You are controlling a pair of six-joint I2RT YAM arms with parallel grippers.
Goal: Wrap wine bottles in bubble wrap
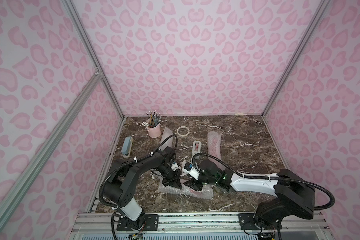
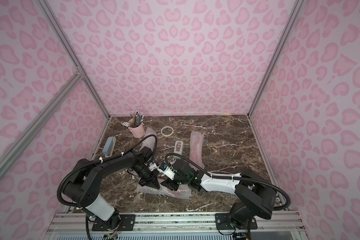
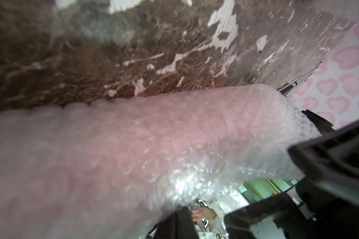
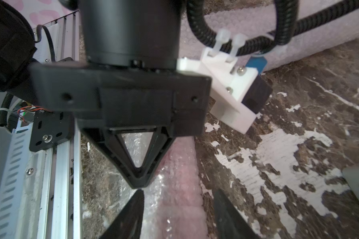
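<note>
A bubble-wrap bundle (image 1: 202, 194) with a pinkish tint lies crosswise at the table's front, filling much of the left wrist view (image 3: 147, 139). My left gripper (image 1: 178, 184) rests low at it, shut; I make out nothing held between its fingers. My right gripper (image 1: 192, 184) is above the bundle, just right of the left one, its fingers apart in the right wrist view with wrap beneath. Two more wrapped pieces lie behind, one at center right (image 1: 214, 144) and one (image 1: 166, 132) partly hidden by the left arm.
A tape dispenser (image 1: 196, 146) stands in the middle, a tape ring (image 1: 182, 127) behind it. A pink cup of brushes (image 1: 153, 131) is at back left, a blue-grey stapler (image 1: 127, 144) at far left. The table's right and back right are clear.
</note>
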